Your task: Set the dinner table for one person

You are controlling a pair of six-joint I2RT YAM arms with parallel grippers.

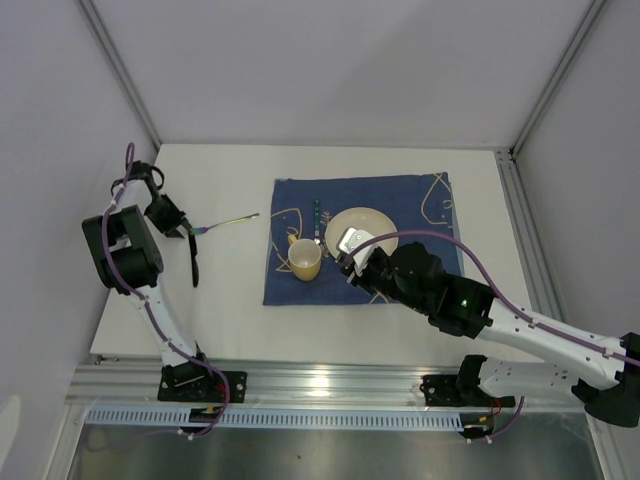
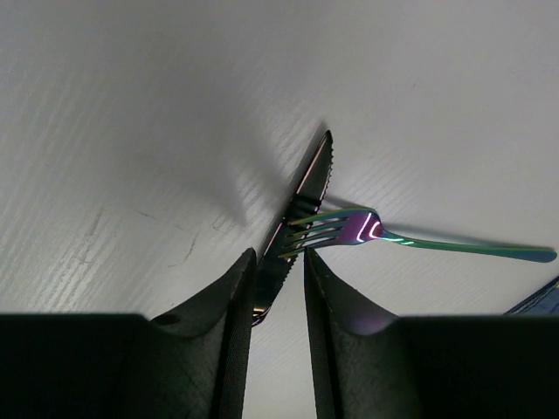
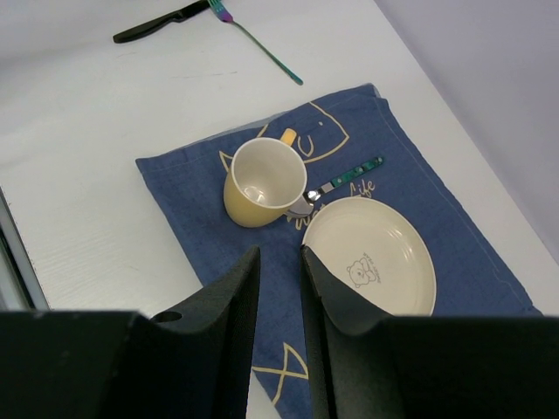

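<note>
On the white table at left, a black knife (image 1: 195, 262) lies with the tines of an iridescent fork (image 1: 225, 223) across it. My left gripper hangs just above them, its fingers slightly apart. On the blue placemat sit a cream plate (image 3: 367, 257), a yellow mug (image 3: 258, 183) and a green-handled spoon (image 3: 354, 173), between mug and plate. My right gripper is over the placemat's near side by the plate, fingers a little apart, with nothing seen between them.
Bare table (image 1: 220, 320) surrounds the knife and fork. Walls border the table at the back and sides, with metal rails along the edges.
</note>
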